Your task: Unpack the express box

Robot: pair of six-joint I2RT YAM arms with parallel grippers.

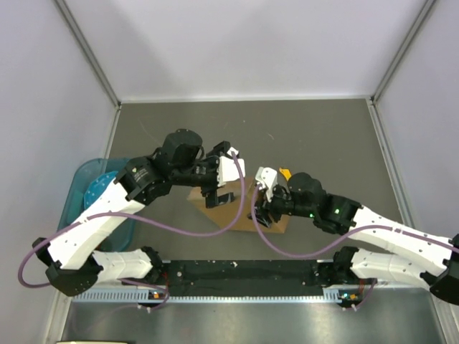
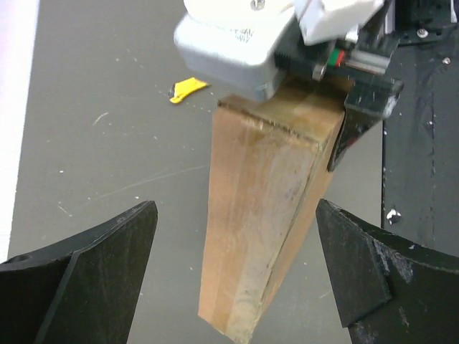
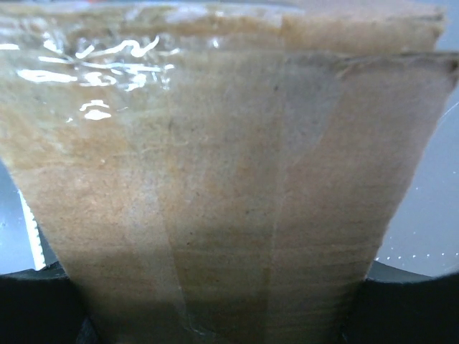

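The cardboard box (image 1: 247,211) is held tilted near the table's front by my right gripper (image 1: 259,208), whose fingers are shut on one end of it. In the right wrist view, brown cardboard (image 3: 222,179) with shiny tape fills the space between the dark fingers. My left gripper (image 1: 226,190) is open over the box's left part. From the left wrist view, the box (image 2: 262,215) shows between the spread fingers, apart from them, with a taped narrow side facing the camera. The box's contents are hidden.
A yellow cutter (image 1: 285,173) lies on the grey table behind the right gripper. At the left stands a blue-green bin (image 1: 77,190) with a blue round thing (image 1: 99,188) in it. The back of the table is clear.
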